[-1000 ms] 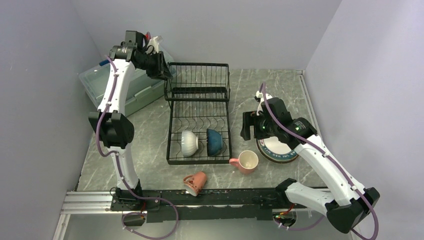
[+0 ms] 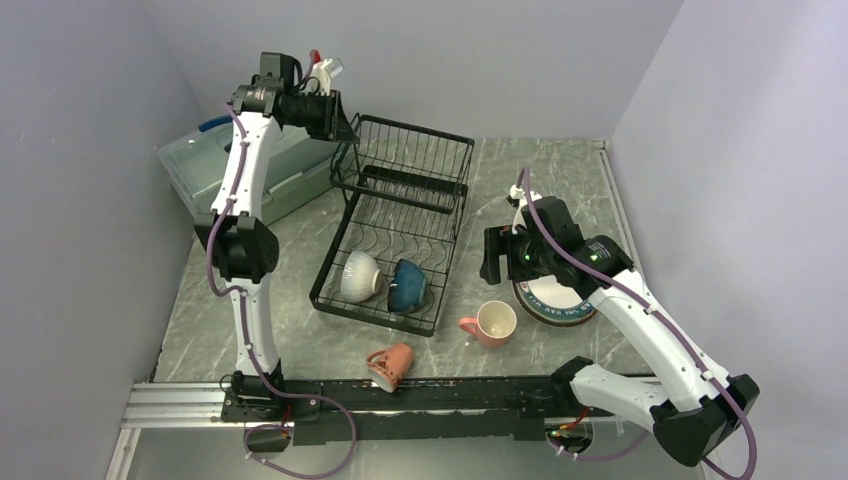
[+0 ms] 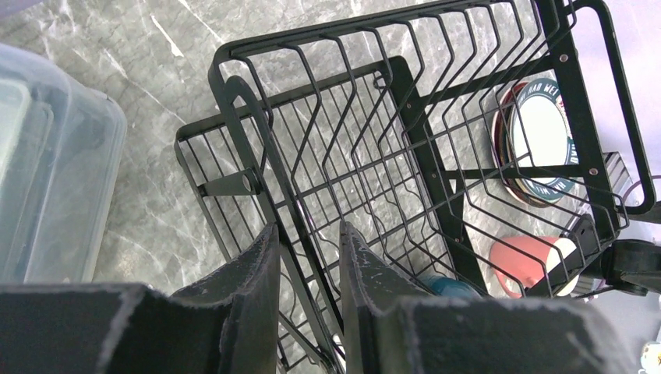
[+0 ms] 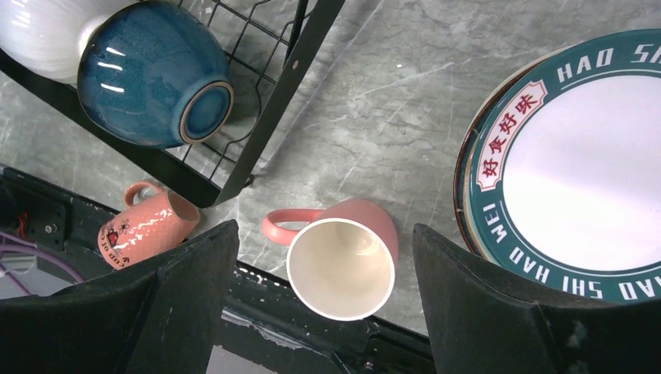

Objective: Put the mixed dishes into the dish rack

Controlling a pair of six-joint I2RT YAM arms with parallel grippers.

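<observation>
The black two-tier dish rack [image 2: 400, 138] stands askew, a white bowl [image 2: 360, 276] and a blue bowl [image 4: 148, 74] in its lower tier. My left gripper is shut on the rack's frame at the upper-left end. My right gripper hangs open above a pink mug [image 4: 343, 265], beside a stack of plates [image 4: 581, 171] with green lettered rims. An orange patterned mug [image 4: 144, 230] lies on its side at the counter's front edge.
A lidded translucent box [image 2: 200, 170] fills the back left. Bare marble counter [image 2: 230, 310] shows left of the rack and behind the plates. Walls close in on both sides.
My left gripper has moved up and right, and the rack has turned, its front end swinging left with both bowls. The right arm is practically still.
</observation>
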